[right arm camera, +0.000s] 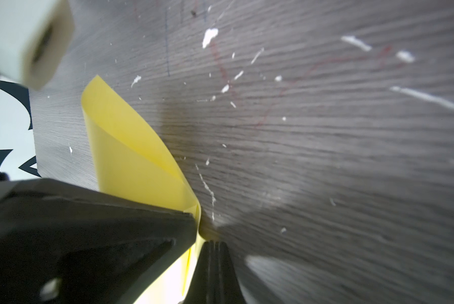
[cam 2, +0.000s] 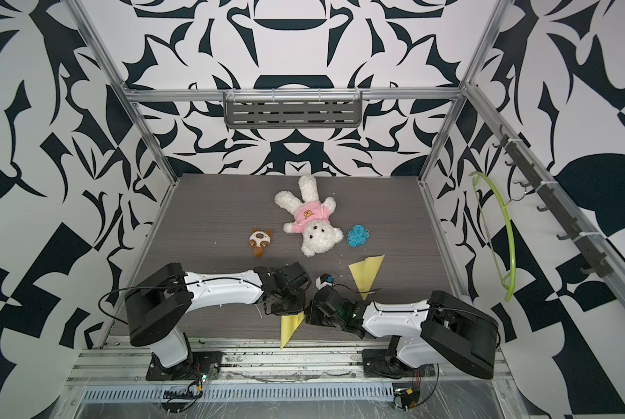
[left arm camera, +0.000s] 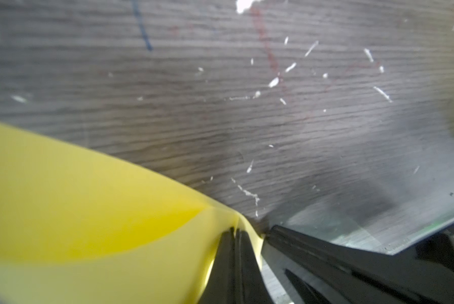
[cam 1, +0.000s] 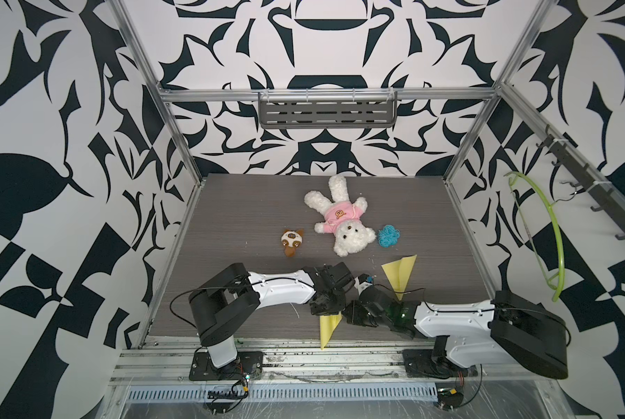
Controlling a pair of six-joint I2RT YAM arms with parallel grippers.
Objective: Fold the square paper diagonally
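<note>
A yellow paper (cam 1: 328,331) lies at the table's front edge under both grippers, bent over into a curled fold. My left gripper is shut, pressed on the paper's folded corner in the left wrist view. My right gripper is shut right beside the fold, fingertips down at the paper's edge; whether paper is pinched is hard to tell. A second yellow paper (cam 1: 400,271), folded, lies farther back on the right, behind the right arm.
A white teddy bear in a pink shirt (cam 1: 340,216), a brown-and-white toy (cam 1: 291,240) and a blue toy (cam 1: 388,235) lie on the middle of the table. The back left is clear.
</note>
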